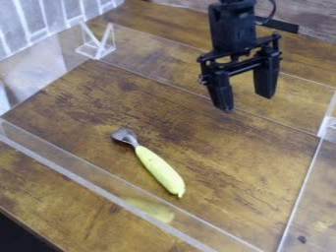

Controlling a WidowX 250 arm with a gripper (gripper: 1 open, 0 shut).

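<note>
My black gripper (246,86) hangs over the back right of the wooden surface, its two fingers spread open with nothing between them. A yellow banana-like object (159,169) lies in the lower middle, with a silver metal piece (125,136) at its upper-left end; whether the two are one utensil or separate I cannot tell. The gripper is apart from both, above and to their right.
Clear plastic walls (321,167) border the wooden area (92,108). A clear plastic bracket (97,44) stands at the back left, near a white slatted item (27,20). The middle of the surface is clear.
</note>
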